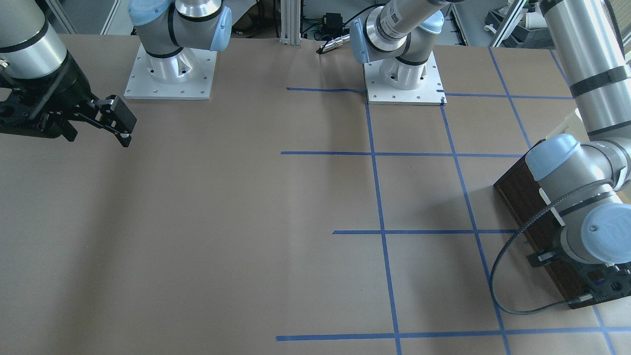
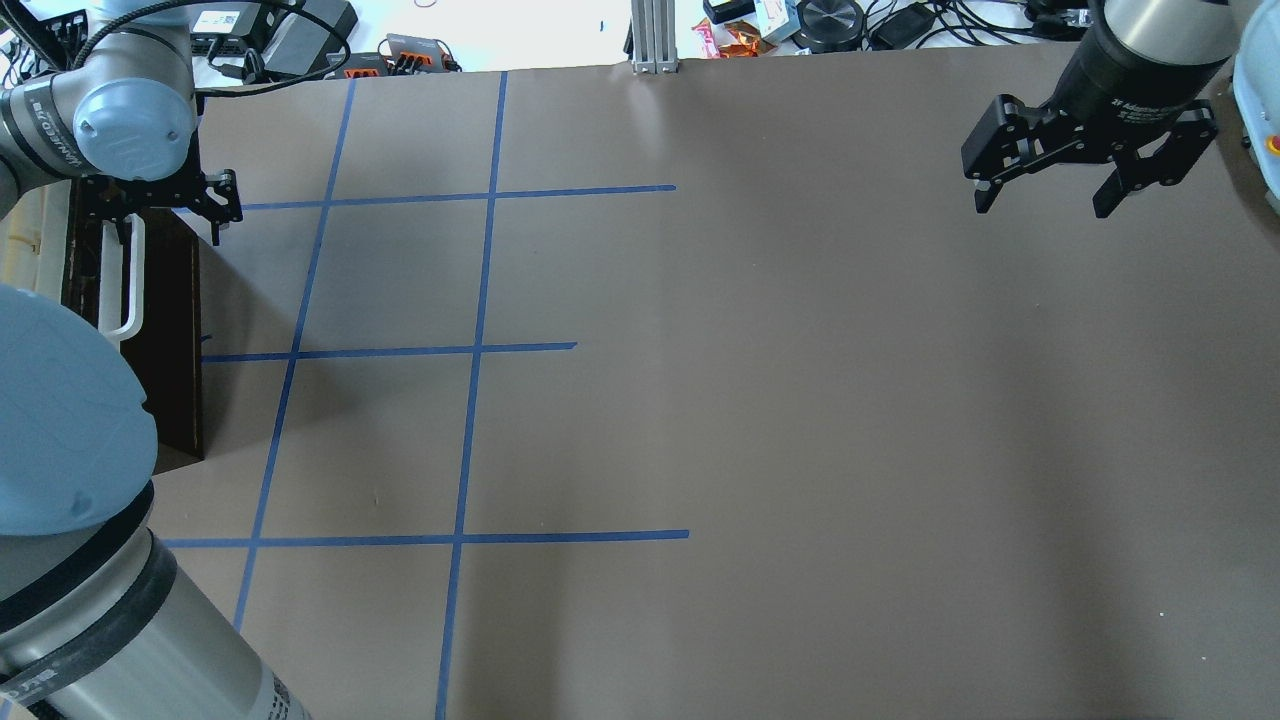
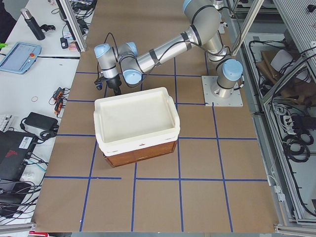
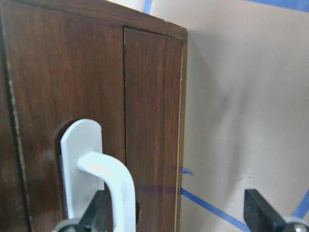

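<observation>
A dark wooden box [image 1: 515,192] [image 2: 170,360] with a white handle [image 4: 119,186] on its side sits at the right of the front view, partly hidden by my arm; the left view shows a white tray [image 3: 136,118] on its top. My gripper [image 1: 571,269] [image 2: 162,210] is at that side, at one end of the handle. In the left wrist view its fingers stand wide apart, the left finger [image 4: 94,217] overlapping the handle and the right finger [image 4: 260,215] over bare floor beside the box, with nothing visible held between them.
Other arms stand around the taped table [image 1: 307,195], one with a black gripper [image 2: 1092,156] at the top right of the top view. The middle of the table is clear. Cables and equipment lie beyond its edges.
</observation>
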